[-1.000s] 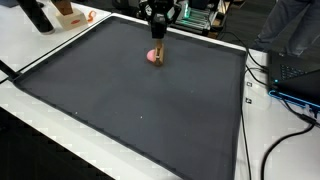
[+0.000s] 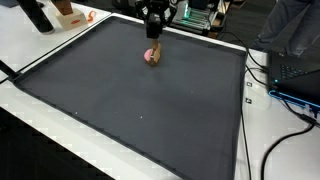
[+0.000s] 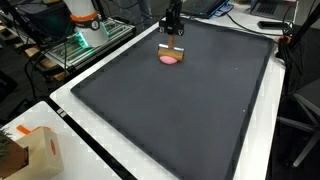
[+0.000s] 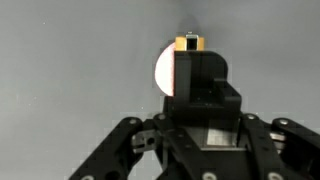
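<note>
A light-brown wooden block [image 3: 171, 49] is at the far part of the dark board, with a round pink piece [image 3: 168, 60] at its side. My gripper [image 2: 154, 37] is over them, pointing down, and shut on the wooden block. In the wrist view, the block's end [image 4: 189, 43] with a dark square shows just beyond the gripper. The round piece [image 4: 165, 72], pale there, is partly covered by the fingers. Whether it is joined to the block or only touching it I cannot tell, nor whether the block rests on the board.
Most of the dark board [image 2: 130, 100] is bare, with free room in front of the gripper. Cables [image 2: 262, 65] and a black device [image 2: 295, 80] lie off the board on the right. A pale box with a brown object on top stands beyond the far left.
The gripper, block and pink piece have shifted slightly to the left in exterior view 1. The block looks a little more tilted or turned than before.
</note>
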